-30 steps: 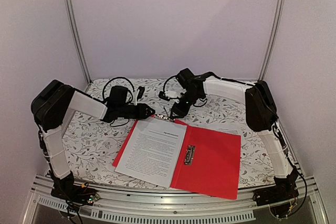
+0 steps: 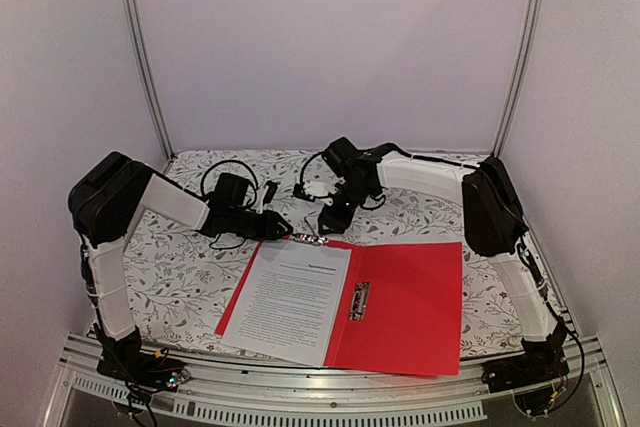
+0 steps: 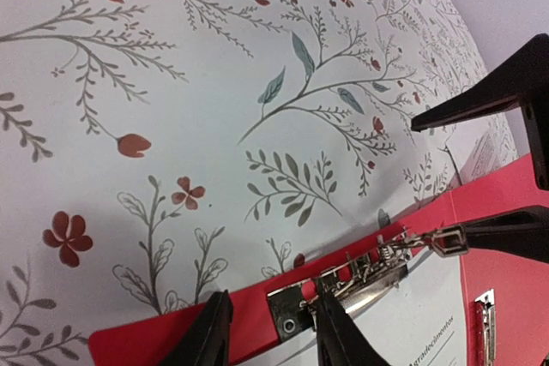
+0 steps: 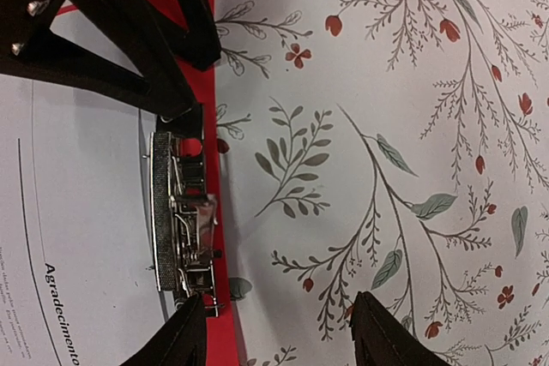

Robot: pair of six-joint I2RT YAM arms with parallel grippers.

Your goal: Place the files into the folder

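The red folder (image 2: 405,307) lies open near the table's front, a printed sheet (image 2: 285,297) on its left half. At that half's top edge is a metal clip (image 2: 310,239), seen close in both wrist views. A second clip (image 2: 360,300) sits by the spine. My left gripper is just beside the top clip, fingertips apart, nothing clearly between them. My right gripper is at the clip's other end, fingers apart over the folder edge and table, empty.
The floral table (image 2: 165,287) is clear to the left and behind the folder. Walls stand at the back and both sides. The two arms are close together above the folder's top edge.
Both grippers have come slightly toward the front of the table, the right one also a little leftward. The top clip sits slightly lower in the top view, and the folder's right half has shifted slightly.
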